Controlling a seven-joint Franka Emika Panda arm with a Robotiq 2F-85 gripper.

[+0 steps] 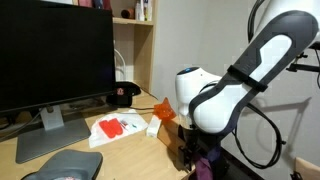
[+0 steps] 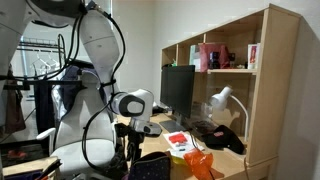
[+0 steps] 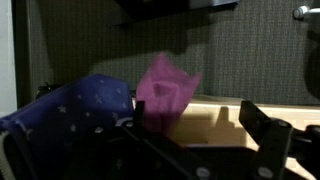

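In the wrist view my gripper is open, its dark fingers (image 3: 256, 122) standing wide apart at the bottom. A magenta cloth (image 3: 166, 84) lies close to the left finger, beside the pale desk edge (image 3: 215, 112). Dark blue patterned fabric (image 3: 70, 112) fills the left of that view. Exterior view 1 has my gripper (image 1: 188, 154) low by the desk's right edge, next to purple fabric (image 1: 206, 164). Whether the fingers touch any cloth cannot be made out.
A monitor (image 1: 55, 55) stands on the desk (image 1: 135, 160), with a red item (image 1: 112, 128) on white paper and a dark grey object (image 1: 66, 163) in front. An orange thing (image 2: 199, 163) sits at the desk edge. A shelf (image 2: 235, 72) rises behind.
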